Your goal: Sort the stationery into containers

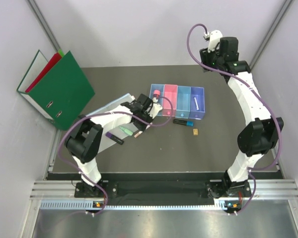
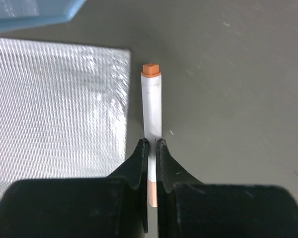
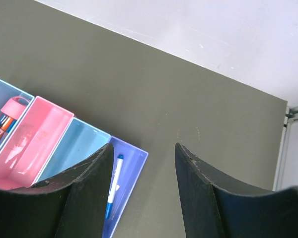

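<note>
A white marker with orange ends (image 2: 152, 104) is held between the fingertips of my left gripper, which is shut on it just off the corner of the silvery sheet. My right gripper hangs open at the back right, nothing between its fingers. The box's blue-violet compartment (image 3: 134, 174) holds a white pen with blue ends (image 3: 114, 183). Beside it are a light-blue compartment (image 1: 183, 106) and a pink one (image 1: 170, 94), both seemingly empty. In the leftmost compartment (image 3: 5, 90) lie a pink item (image 3: 14, 108) and several others.
A dark marker with a blue cap (image 1: 183, 122) and a small yellow block (image 1: 195, 132) lie before the box. A purple-and-black marker (image 1: 114, 138) and a green one (image 1: 125, 131) rest by the sheet (image 1: 107, 143). A green binder (image 1: 64, 91) stands at left. The front middle table is clear.
</note>
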